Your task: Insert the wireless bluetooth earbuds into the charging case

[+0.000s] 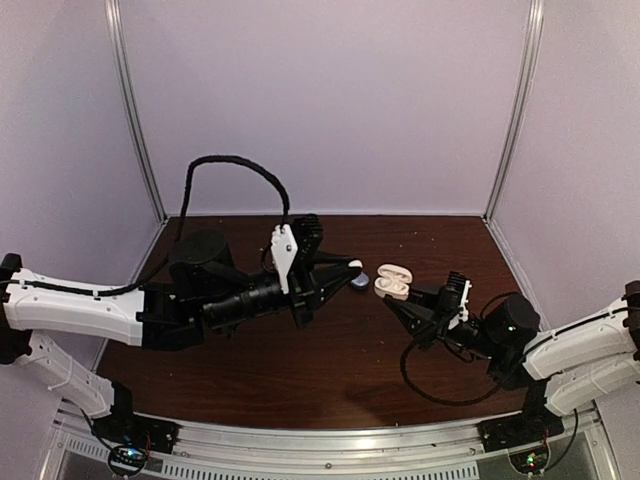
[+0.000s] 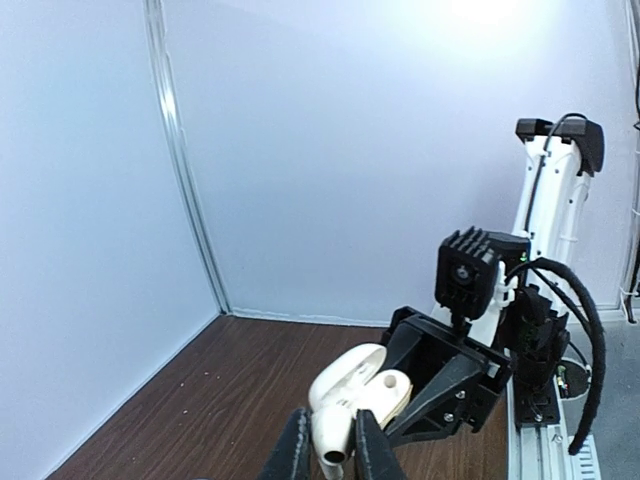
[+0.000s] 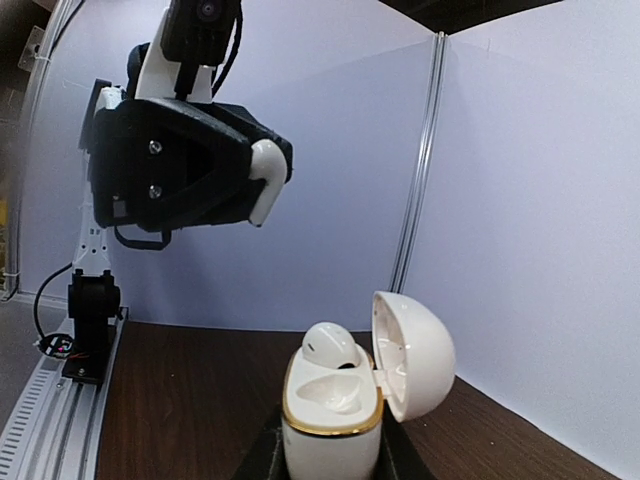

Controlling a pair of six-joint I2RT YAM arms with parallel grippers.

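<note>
My left gripper [image 1: 345, 268] is raised just left of the case, shut on a white earbud [image 2: 332, 432] that shows at its fingertips. My right gripper [image 1: 393, 298] is shut on the white charging case [image 3: 330, 450], which is held upright with its lid [image 3: 410, 355] open. In the right wrist view one cavity holds an earbud [image 3: 328, 343] and the nearer one is empty. The left gripper and its earbud sit higher than the case.
A small blue-grey object [image 1: 359, 282] lies on the dark wooden table [image 1: 320, 370] behind the grippers. Walls surround the table; its front middle is clear.
</note>
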